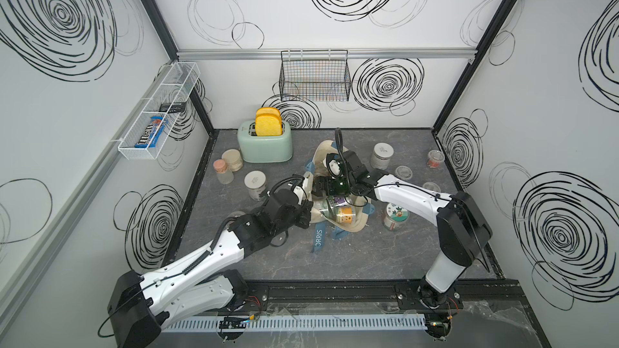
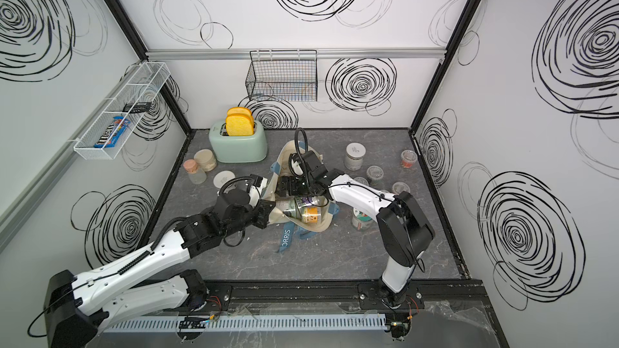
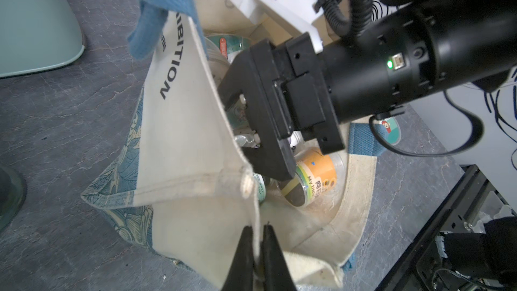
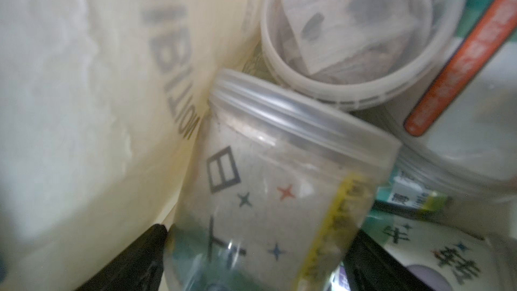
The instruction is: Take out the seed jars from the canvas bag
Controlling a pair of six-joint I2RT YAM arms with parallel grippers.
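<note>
The canvas bag lies open at mid-table, holding several seed jars, among them an orange-labelled one. My left gripper is shut on the bag's near rim. My right gripper reaches down inside, open around a clear jar with star prints, its fingertips partly hidden behind that jar. An upright round tub and other jars lie beside it within the bag.
A green toaster stands at the back left. Several jars stand on both sides of the bag. The front table strip is mostly clear.
</note>
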